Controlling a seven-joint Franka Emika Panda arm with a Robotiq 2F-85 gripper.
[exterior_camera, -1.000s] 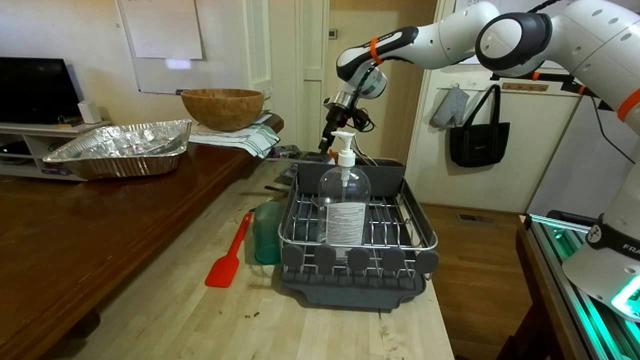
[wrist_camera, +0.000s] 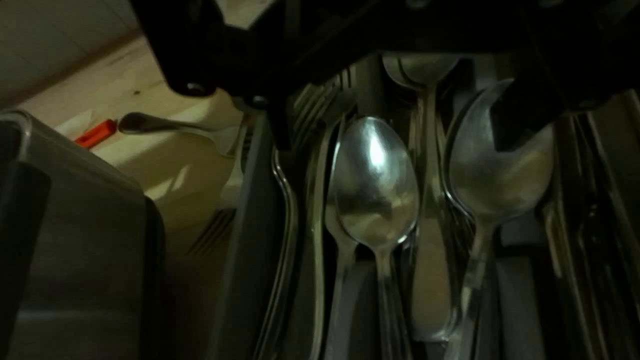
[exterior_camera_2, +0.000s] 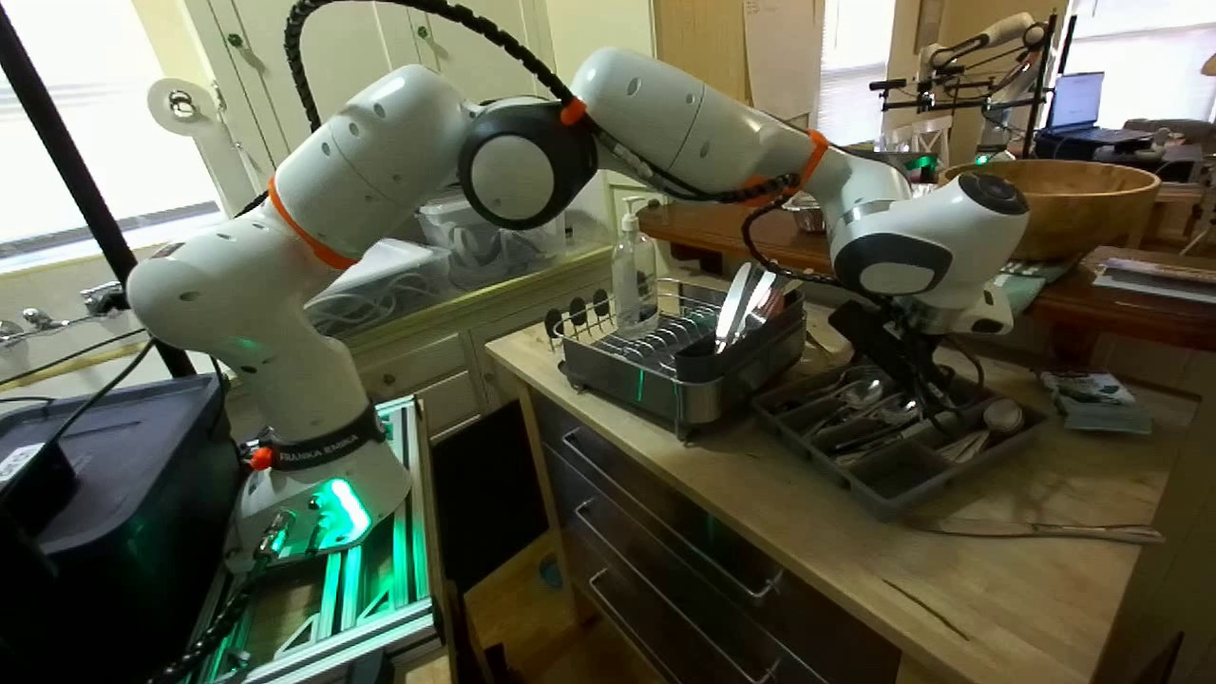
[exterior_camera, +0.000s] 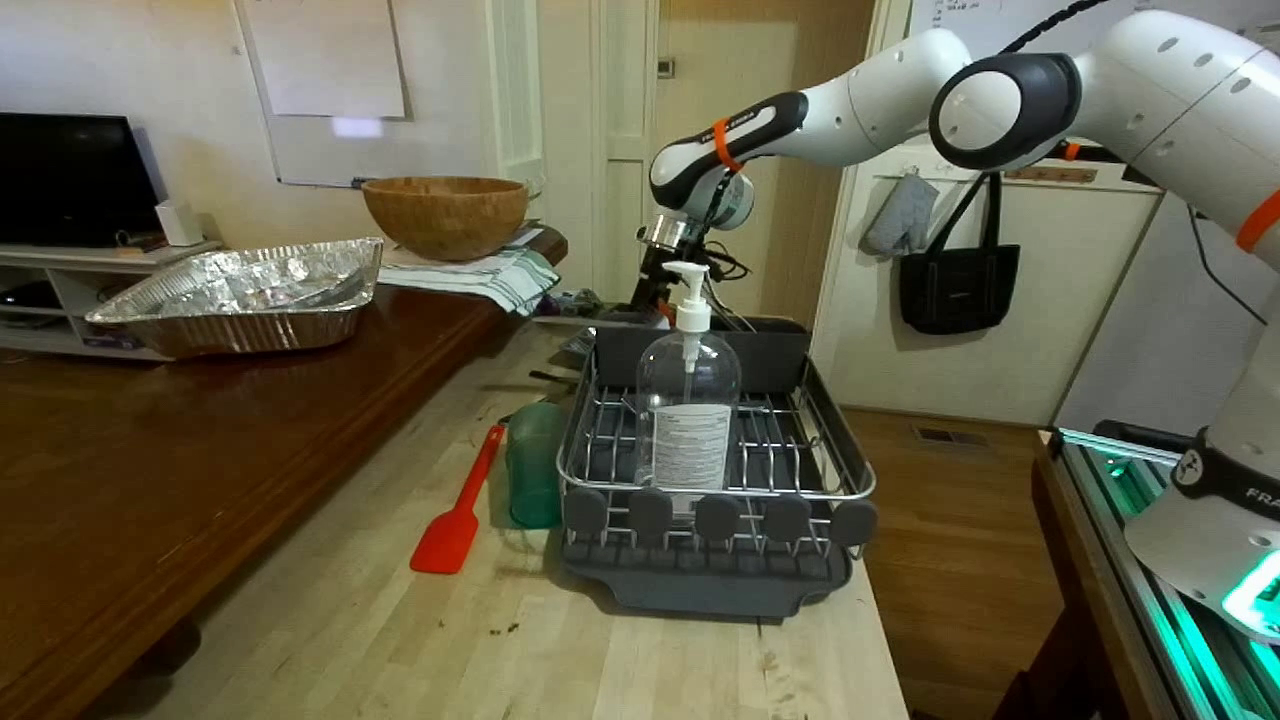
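Observation:
My gripper stands open over the grey cutlery tray (exterior_camera_2: 872,497), its fingers (wrist_camera: 280,123) spread wide with nothing held between them. Below and between the fingertips lies a shiny spoon (wrist_camera: 376,180). A second, larger spoon (wrist_camera: 502,165) is partly covered by the right finger. Forks (wrist_camera: 312,108) fill the compartment beneath the left finger. From the side, the gripper (exterior_camera_2: 937,393) is low at the tray, but contact with the cutlery cannot be told. In exterior view 1 the dish rack and soap bottle hide the tray and fingertips.
The dish rack (exterior_camera_2: 638,382) holds a clear soap bottle (exterior_camera: 690,408) and upright knives (exterior_camera_2: 735,308), close beside the tray. A red spatula (exterior_camera: 447,534) and green cup (exterior_camera: 535,468) lie left of it. A loose fork (wrist_camera: 174,126) rests outside the tray. The counter's front is clear.
The arm has come down and shifted a little to the left in exterior view 1, bringing the gripper lower behind the rack. The rack, bottle, cup and spatula have stayed put.

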